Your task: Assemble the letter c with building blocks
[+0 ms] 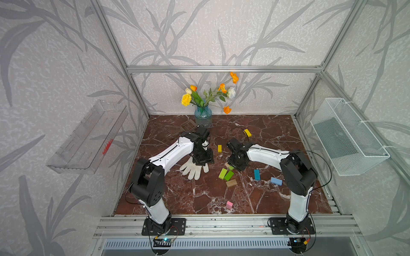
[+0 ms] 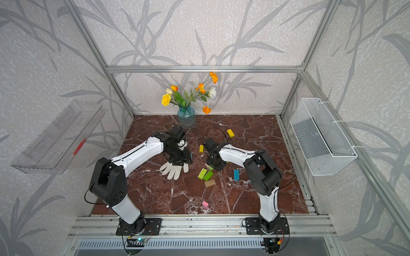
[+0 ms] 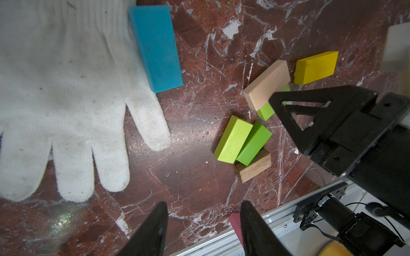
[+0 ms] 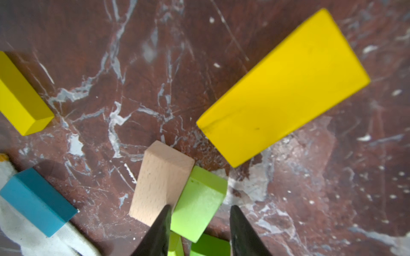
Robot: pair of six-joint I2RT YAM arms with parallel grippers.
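In the right wrist view my open right gripper is over a light-green block, which lies against a pale wooden block; neither block is gripped. A lime block, a darker green block and a brown wooden block form a loose cluster just in front. My left gripper is open and empty above the table, near the glove. A teal block lies along the glove's edge. A large yellow block lies apart from the pair.
A white glove covers table at left. Another yellow block lies between the arms. A pink block is near the front; blue blocks lie at right. A flower vase stands behind the left arm.
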